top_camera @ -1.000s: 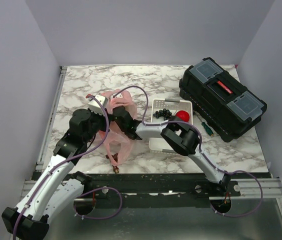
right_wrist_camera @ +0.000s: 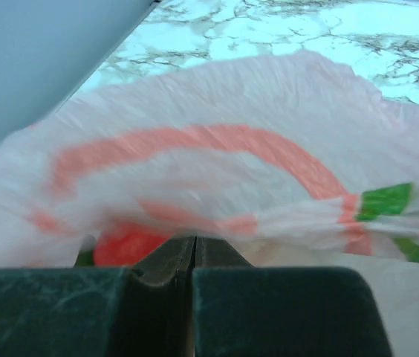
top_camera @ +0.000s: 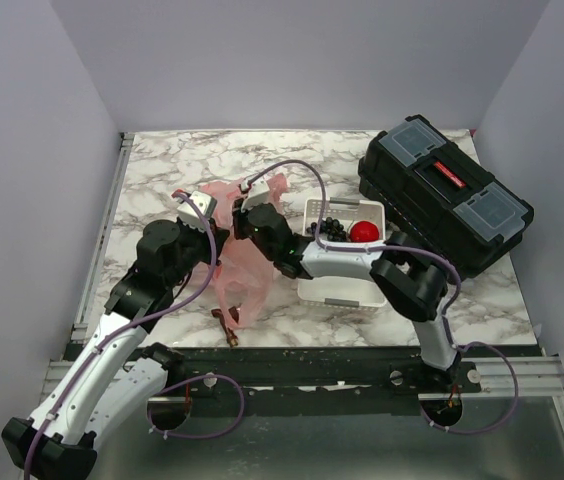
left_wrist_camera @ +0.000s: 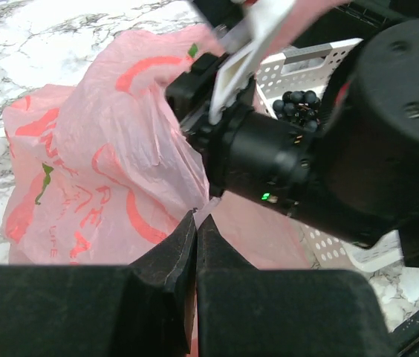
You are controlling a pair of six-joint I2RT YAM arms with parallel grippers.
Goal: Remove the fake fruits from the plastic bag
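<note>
The pink plastic bag point(left_wrist_camera: 91, 178) is bunched up on the marble table. In the left wrist view, my left gripper is shut on its edge, a thin fold pinched at the tips. My right gripper is shut at the bag's mouth, with nothing visible between its fingers. Beside those fingers, to the left in the right wrist view, a red fake fruit point(right_wrist_camera: 126, 244) shows partly under the bag film. The rest of that fruit is hidden by the bag and the gripper.
Right of the bag stands a white basket point(top_camera: 344, 290) holding black grapes point(top_camera: 330, 230) and another red fruit point(top_camera: 364, 232). A black toolbox point(top_camera: 442, 195) occupies the right back. Bare marble lies behind the bag.
My right gripper has come up out of the bag and shifted right, and its arm now covers less of the basket. Its fingers missed the red fake fruit in the bag and closed on nothing. The left gripper keeps its place on the bag's edge.
</note>
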